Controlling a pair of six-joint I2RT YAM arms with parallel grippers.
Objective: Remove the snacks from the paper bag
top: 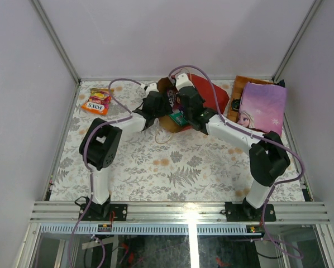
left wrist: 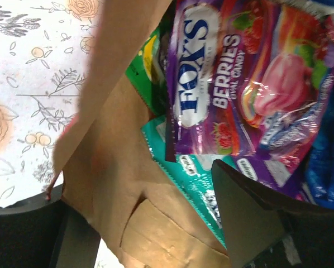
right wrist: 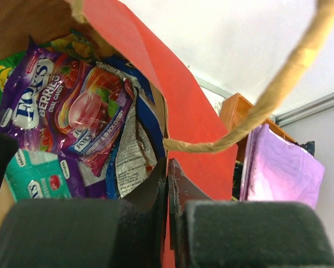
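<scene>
The paper bag, red outside and brown inside, lies with its mouth toward the left. In the left wrist view a purple Fox's Berries candy pack lies inside, over a teal pack; a green pack shows beside them. My left gripper is open at the bag's mouth, one finger outside the brown paper wall and the other inside near the teal pack. My right gripper is shut on the bag's red edge. An orange-red snack pack lies on the table at the left.
A brown box with a purple Frozen-print item stands at the back right. A loose paper handle arches over the bag beside my right gripper. The patterned table is clear in front.
</scene>
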